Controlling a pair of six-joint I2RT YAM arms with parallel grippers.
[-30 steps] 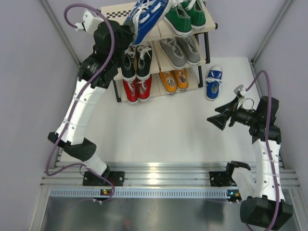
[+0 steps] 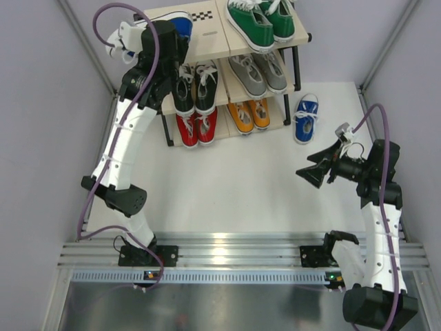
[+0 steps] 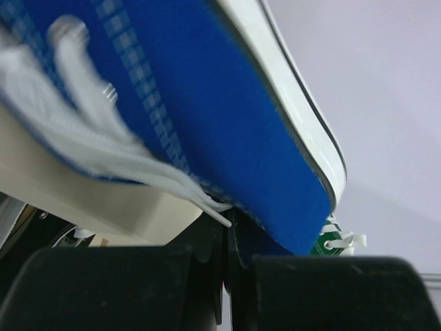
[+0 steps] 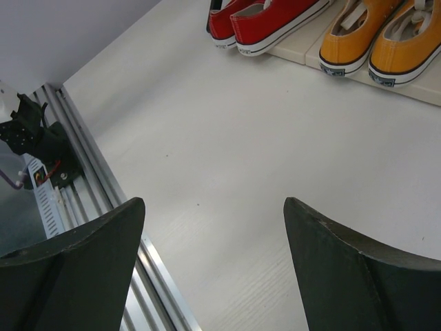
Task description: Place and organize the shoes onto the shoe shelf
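A blue shoe [image 2: 180, 23] is held at the left end of the top shelf board [image 2: 207, 38] by my left gripper [image 2: 176, 45], mostly hidden behind the gripper. In the left wrist view its blue side and white laces [image 3: 103, 145] fill the upper half, just above the shut fingers [image 3: 186, 289]; which part of it they pinch is hidden. A second blue shoe [image 2: 306, 117] lies on the floor right of the shelf. My right gripper [image 2: 317, 165] is open over the floor, below that shoe in the top view, nothing between its fingers.
Green [image 2: 251, 24], black [image 2: 205, 86], grey [image 2: 251, 76], red [image 2: 207, 127] and orange shoes [image 2: 241, 117] stand in pairs on the shelves. The middle of the floor is clear. Metal rails run along the front edge.
The blue shoe at the left gripper has moved left from near the green shoes, turning in the air. The left arm has shifted slightly; the right arm looks unchanged.
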